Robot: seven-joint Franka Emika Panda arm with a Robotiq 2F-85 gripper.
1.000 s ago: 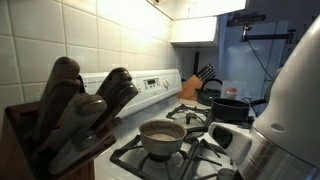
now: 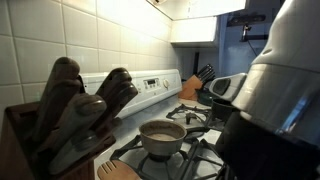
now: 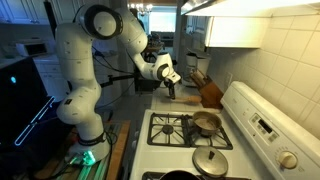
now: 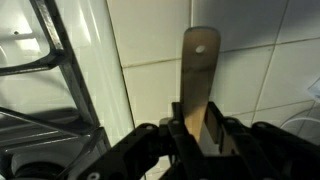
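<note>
In the wrist view my gripper is shut on a flat brown utensil [image 4: 198,75], whose rounded end with a small hole sticks out past the fingers. White tiled wall lies behind it. A slotted wooden head [image 2: 117,171] shows at the bottom of exterior view 1; it looks like part of a utensil, but its link to my gripper is hidden. My white arm [image 2: 275,95] fills the right of that view. In exterior view 2 the arm reaches toward the stove's far end, where the gripper is too small to read.
A pot [image 2: 162,137] stands on the stove's burners, near the knife block [image 2: 60,120] with several handles. Exterior view 2 shows a pan [image 3: 207,122] and a lidded pot [image 3: 210,160] on the stove. The control panel [image 3: 265,130] runs along the wall.
My arm has risen in exterior view 1 and now covers much of the right side. The slotted wooden head has come into view at the bottom.
</note>
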